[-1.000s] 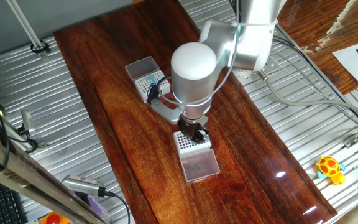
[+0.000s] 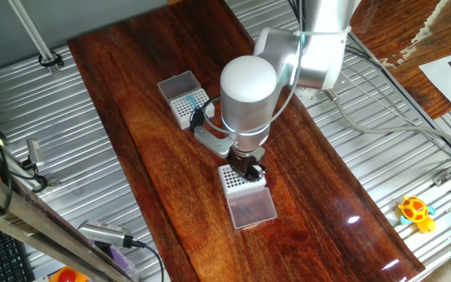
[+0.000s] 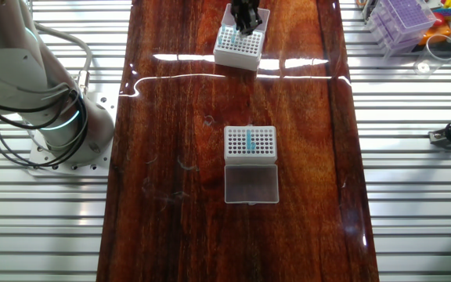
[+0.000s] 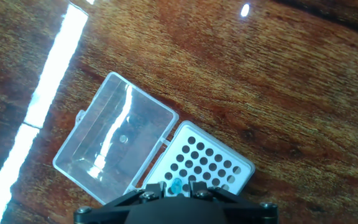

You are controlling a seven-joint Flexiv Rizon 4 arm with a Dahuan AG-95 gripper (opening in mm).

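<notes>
Under my gripper (image 2: 249, 174) stands a white rack (image 2: 236, 182) with rows of round holes, its clear lid (image 2: 253, 208) folded open. The wrist view shows this rack (image 4: 201, 158) at the bottom centre, the lid (image 4: 115, 140) to its left. My gripper has its fingers apart over the rack's edge. A light-blue tip (image 4: 176, 185) appears between the fingers, with gaps beside it; its depth is hard to judge. In exterior view 2 the rack (image 3: 238, 53) is at the top, with light blue near my gripper (image 3: 247, 30).
A second white rack (image 2: 186, 109) with its lid (image 2: 180, 84) open holds a short row of light-blue tips (image 3: 250, 141). Bare wooden table (image 2: 147, 172) surrounds both racks. A toy turtle (image 2: 415, 210) sits off the table to the right.
The arm has shifted very slightly to the right. Both racks stay where they were.
</notes>
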